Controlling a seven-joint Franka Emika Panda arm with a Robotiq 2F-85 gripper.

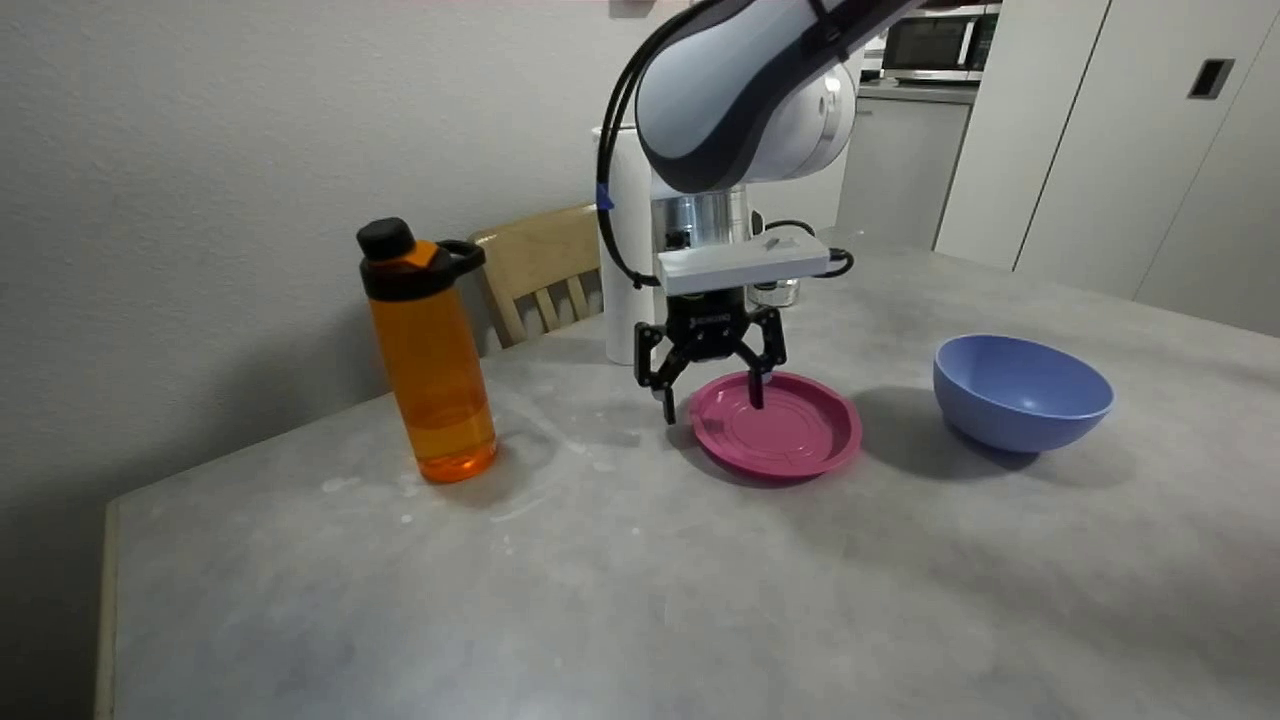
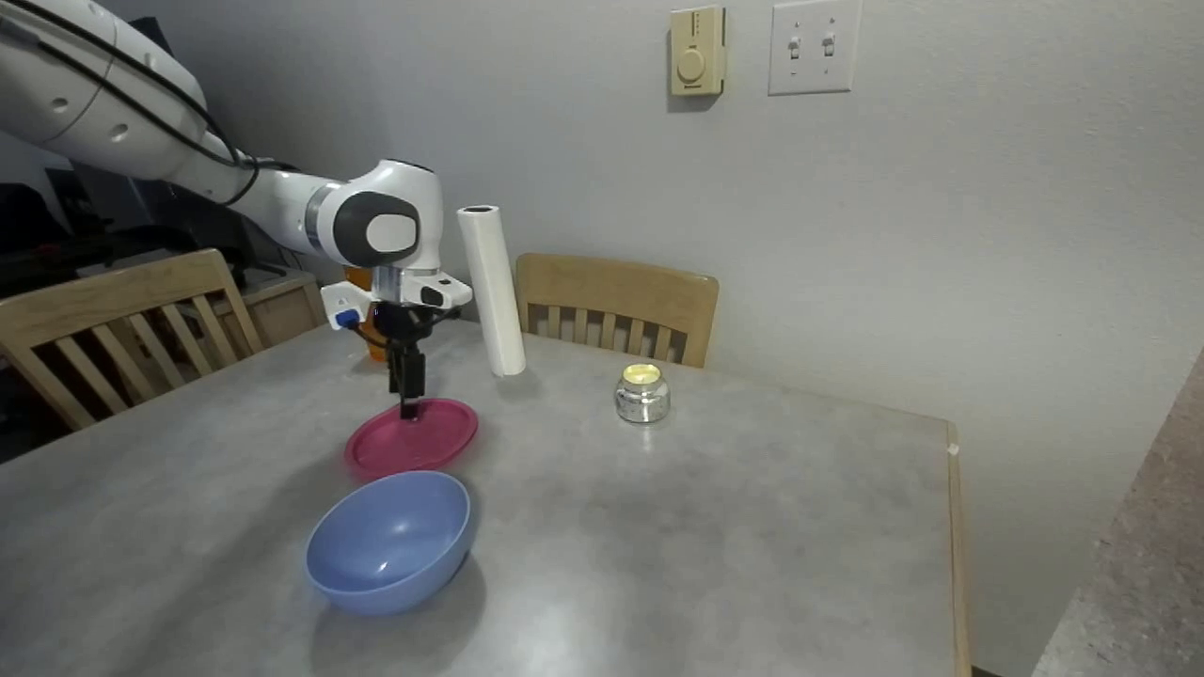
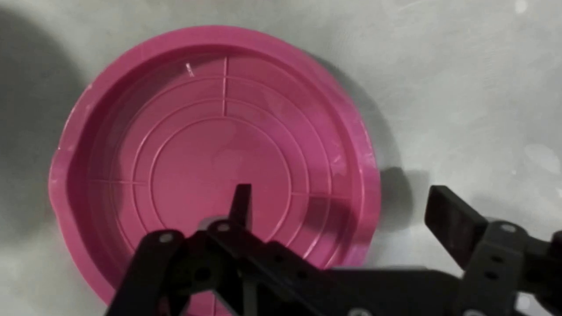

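A shallow pink lid or plate (image 1: 780,428) lies flat on the grey table, and nearly all of it shows in the wrist view. My gripper (image 1: 713,410) is open above its left edge in exterior view 1, with nothing held. In the wrist view the rim of the pink plate (image 3: 370,189) passes between the widely parted fingers: one fingertip (image 3: 241,206) is over the plate's inside, the other over bare table beyond the rim. Whether a finger touches the plate, I cannot tell. The gripper covers part of the plate's lower edge there.
A blue bowl (image 1: 1020,396) stands to the plate's right. An orange bottle (image 1: 434,372) is left of it, near the wall. A white paper roll (image 2: 493,293) and a glass candle jar (image 2: 642,397) stand toward the back. The front table area is clear.
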